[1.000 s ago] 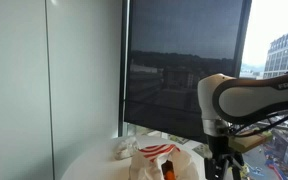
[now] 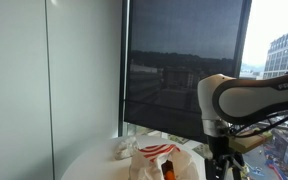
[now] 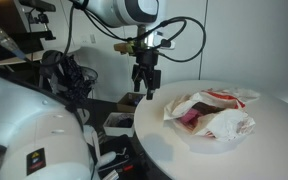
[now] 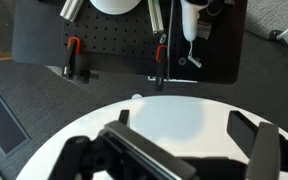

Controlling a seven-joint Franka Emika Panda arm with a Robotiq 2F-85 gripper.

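My gripper is open in the wrist view, its two fingers wide apart with only the bare white table and floor beyond them. In exterior view 2 the gripper points downward above the near-left edge of the round table, left of a crumpled white and red bag and clear of it. A dark reddish item shows in the bag's mouth. Exterior view 1 has the striped bag with something orange inside; most of the contents are hidden.
A dark perforated board with clamps and tools lies beyond the table's rim. Open boxes stand on the floor at the left. The table's front part is bare. A large dark screen rises behind the table.
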